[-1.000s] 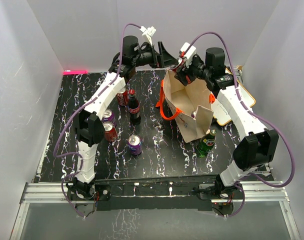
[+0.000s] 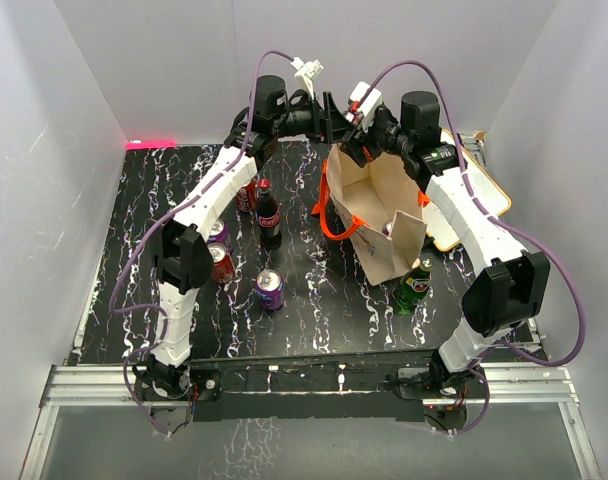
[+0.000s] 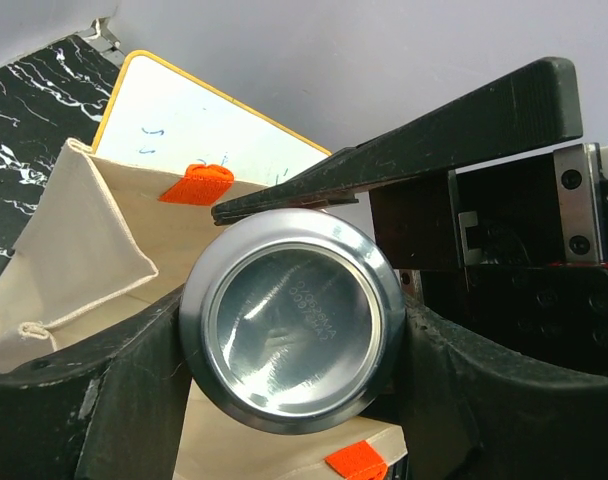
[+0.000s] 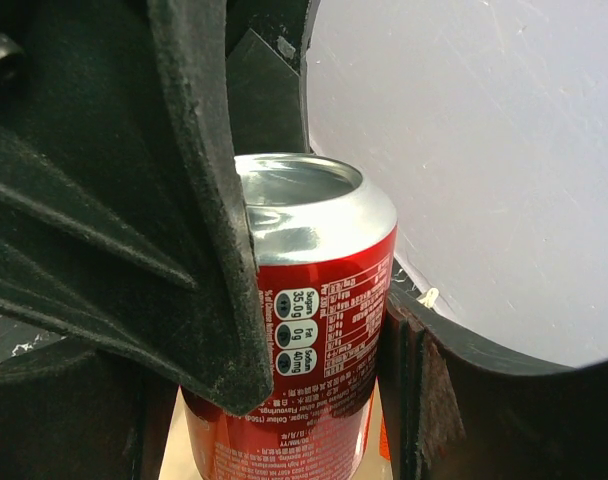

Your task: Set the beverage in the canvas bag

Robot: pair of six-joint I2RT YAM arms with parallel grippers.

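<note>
Both grippers meet high over the canvas bag [image 2: 384, 190], which stands open with orange handles and something small inside. One red can [image 4: 319, 320] is between them. In the left wrist view my left gripper is shut on it, its silver base toward the camera. In the right wrist view my right gripper is also shut on the can, which shows its silver top and label, while the other gripper's dark fingers cover its left side. In the top view the can is mostly hidden by the grippers.
A cola bottle [image 2: 269, 220], purple can [image 2: 270, 292] and several other cans stand on the marble table left of the bag. A green bottle [image 2: 412, 290] stands at its front right, a white board [image 2: 444, 225] behind it at right. The front middle of the table is mostly clear.
Both grippers have shifted slightly over the last second, the left one a little to the right and the two closer together. The bag and drinks on the table are unchanged.
</note>
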